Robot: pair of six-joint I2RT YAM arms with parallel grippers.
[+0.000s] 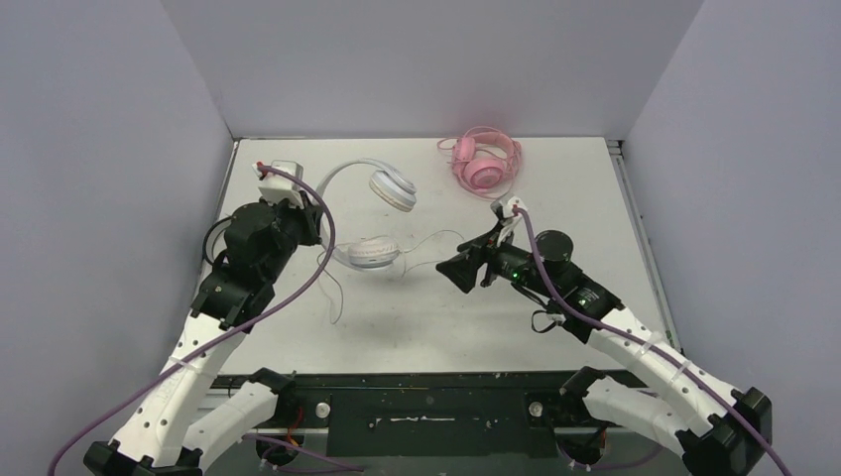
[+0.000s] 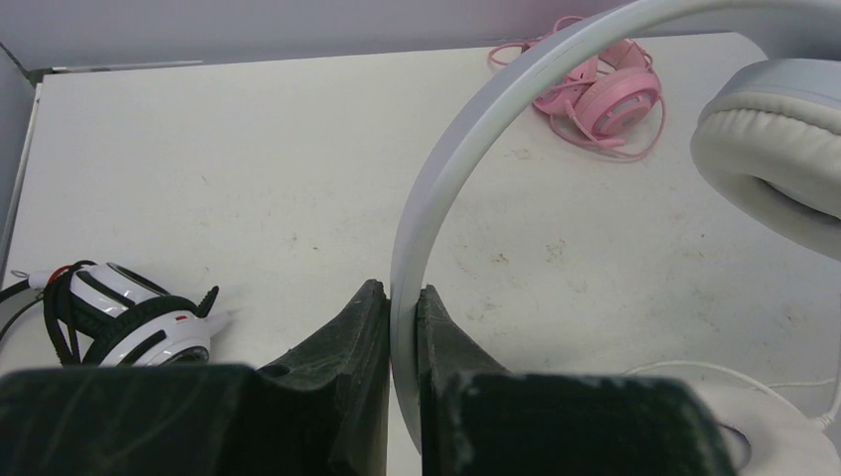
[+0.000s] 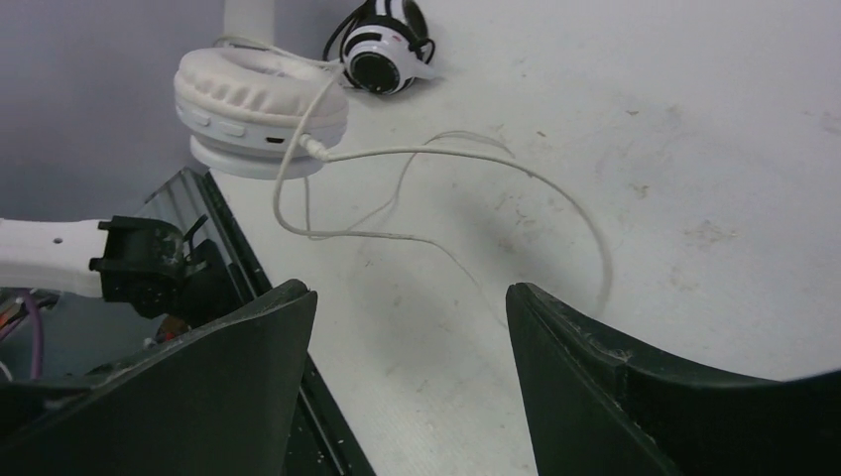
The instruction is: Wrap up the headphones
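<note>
White headphones (image 1: 373, 252) hang off my left gripper, which is shut on their headband (image 2: 428, 218). One ear cup (image 1: 394, 188) points to the back of the table, the other toward the front. From the front cup (image 3: 260, 99) a thin white cable (image 3: 436, 152) loops loosely toward the right, and part of it hangs to the left. My right gripper stands open to the right of the headphones, its fingers (image 3: 273, 337) apart and nothing held between them. The cable's far end runs out of sight near the right finger.
Pink headphones (image 1: 484, 171), their cable wound around them, lie at the back of the table. A white-and-black pair (image 2: 139, 315) with a black cable lies at the left edge. The front middle of the table (image 1: 397, 332) is bare.
</note>
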